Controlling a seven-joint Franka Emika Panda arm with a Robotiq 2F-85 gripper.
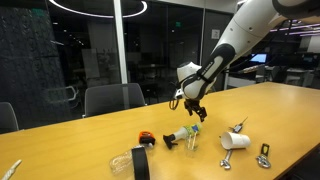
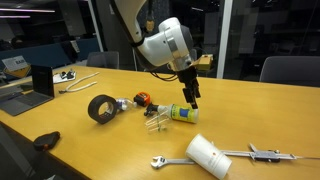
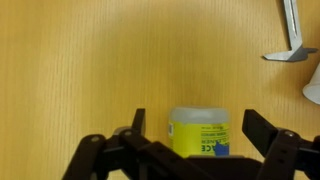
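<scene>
My gripper stands open, its fingers (image 3: 136,122) apart and nothing held between them. A bottle with a yellow-green label (image 3: 202,134) appears below the gap between the fingers in the wrist view, its lower part hidden by the gripper. Exterior view 2 shows the bottle (image 2: 184,113) lying on its side on the table, its dark narrow end pointing left. There the gripper (image 2: 184,97) hangs above it, close to the label end. From the other side, the gripper (image 1: 187,106) is also above the bottle (image 1: 194,129).
Near the bottle lie an orange-red object (image 2: 142,99), a black roll (image 2: 101,109) and a clear container (image 2: 158,123). A white cup (image 2: 208,156) is tipped over beside a wrench (image 2: 172,161) and a caliper (image 2: 265,154). The table's far side (image 1: 70,140) has free room.
</scene>
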